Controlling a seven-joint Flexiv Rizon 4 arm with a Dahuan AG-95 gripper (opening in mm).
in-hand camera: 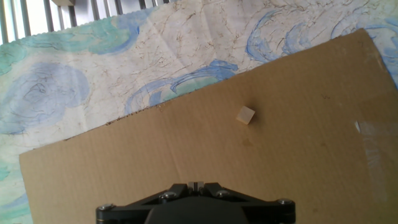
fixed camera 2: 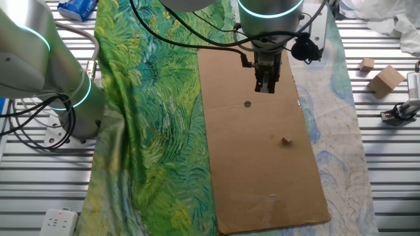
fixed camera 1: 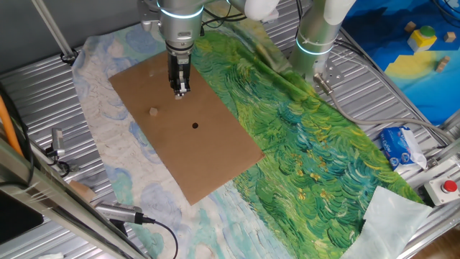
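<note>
A small wooden cube (fixed camera 1: pixel 153 111) rests on the brown cardboard sheet (fixed camera 1: pixel 215 155); the wrist view has the cube (in-hand camera: pixel 245 115) a little right of centre, apart from the fingers. My gripper (fixed camera 1: pixel 181 91) hangs over the cardboard, pointing down, to the right of the cube in exterior view 1. In the wrist view the gripper appears at the bottom edge with its fingertips together, and nothing shows between them. A black round spot (fixed camera 1: pixel 195 125) marks the cardboard; exterior view 2 has this spot (fixed camera 2: pixel 247 103) just left of the gripper (fixed camera 2: pixel 265 90).
Beneath the cardboard lies a painted cloth (fixed camera 1: pixel 302 165), rumpled near the arm's base. Two wooden blocks, one larger (fixed camera 2: pixel 386 80) and one smaller (fixed camera 2: pixel 367 64), stand off the cloth. A blue tissue pack (fixed camera 1: pixel 401 147) and a red stop button (fixed camera 1: pixel 449 185) sit at the right. Most of the cardboard is clear.
</note>
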